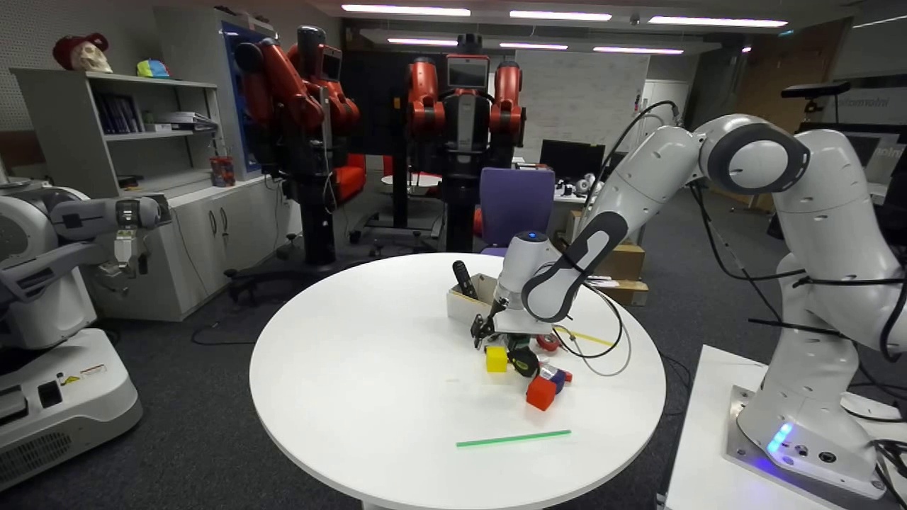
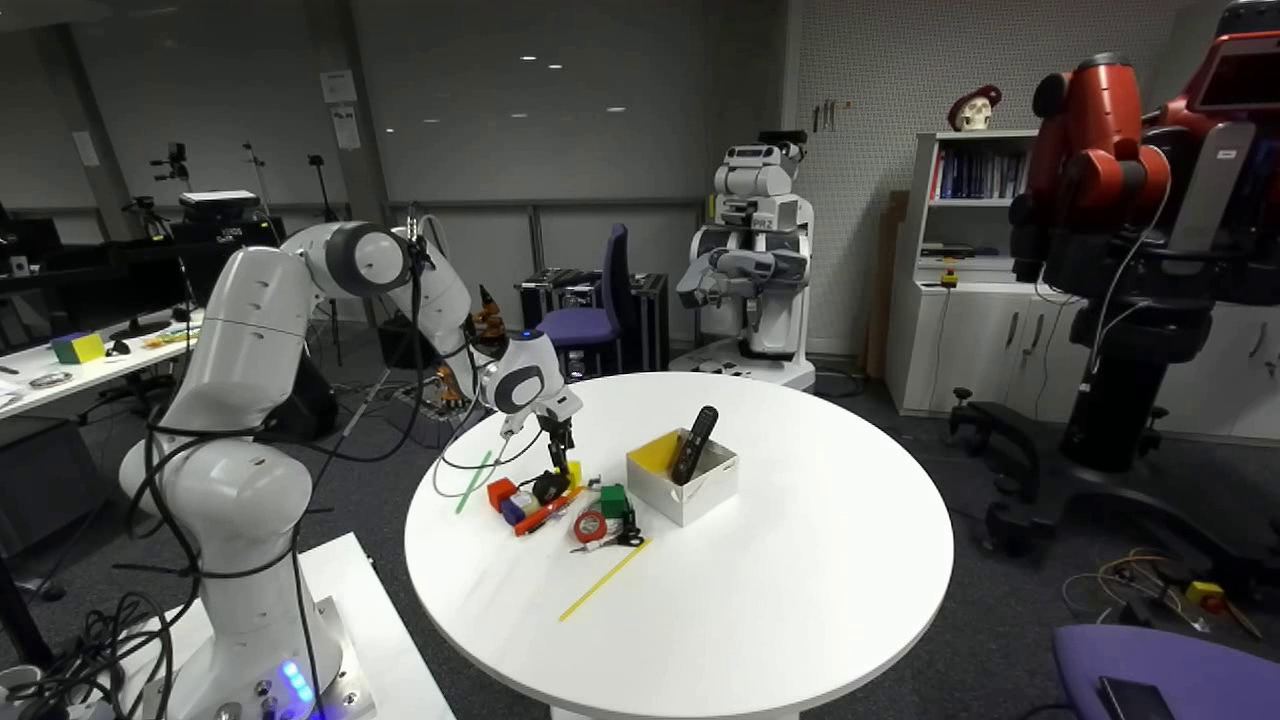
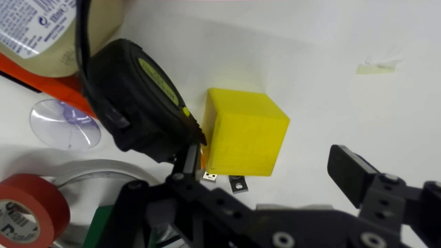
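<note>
My gripper is open, with no object held. In the wrist view its left finger [image 3: 192, 161] reaches the near end of a black tape measure [image 3: 142, 99], though contact cannot be judged. The right finger [image 3: 349, 175] is over bare table. A yellow cube [image 3: 248, 142] appears between and slightly beyond the fingertips, close beside the tape measure. Exterior view 1 has the gripper [image 1: 482, 330] low over the table, just behind the yellow cube [image 1: 497, 358].
A white box [image 2: 684, 490] holding a black handset [image 2: 695, 445] stands nearby. Around the tape measure lie a red cube [image 1: 541, 392], a bottle [image 3: 45, 35], red tape [image 3: 31, 210] and a green block [image 2: 613, 500]. Bare table [image 1: 365, 357] extends left in exterior view 1.
</note>
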